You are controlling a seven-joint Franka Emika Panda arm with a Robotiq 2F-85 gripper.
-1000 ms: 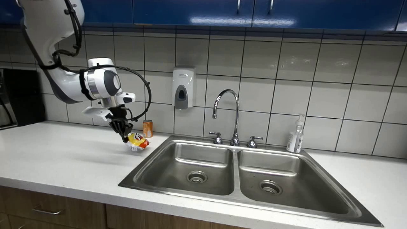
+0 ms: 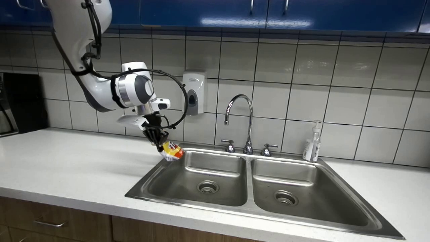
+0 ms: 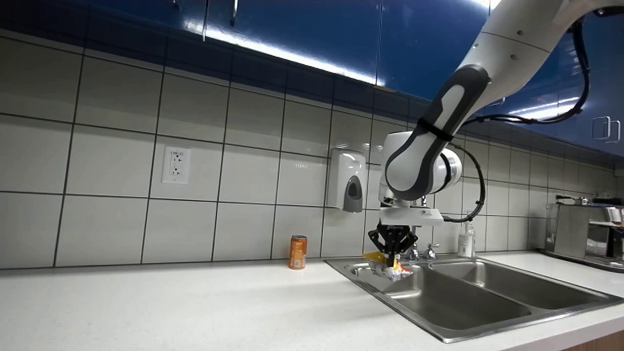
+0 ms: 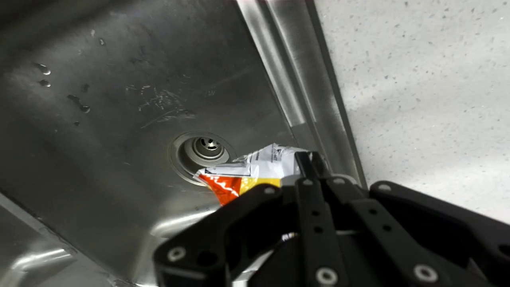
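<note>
A crumpled snack bag (image 2: pixel 173 151), yellow, red and silver, hangs from my gripper (image 2: pixel 160 148) near the left rim of the sink. The gripper is shut on the bag, pinching its thin wrapper. In the wrist view the bag (image 4: pixel 260 167) sticks out to the left of the fingertips (image 4: pixel 306 160), over the steel basin and partly in front of the drain. From the other side, the bag (image 3: pixel 390 269) shows on both sides of the dark fingers, above the sink's edge. Part of the wrapper is hidden behind the fingers.
The double sink (image 2: pixel 249 177) has two empty basins, with a faucet (image 2: pixel 248 129) behind. An orange can (image 3: pixel 298 252) stands by the wall left of the sink. A soap bottle (image 2: pixel 313 145) stands at the sink's back right corner. Apart from the orange can and a black appliance at the far left end, the counter (image 3: pixel 175 310) left of the sink is clear.
My arm has moved right in exterior view 1, carrying the bag from above the counter to the sink's left rim. The orange can is now hidden behind the gripper there.
</note>
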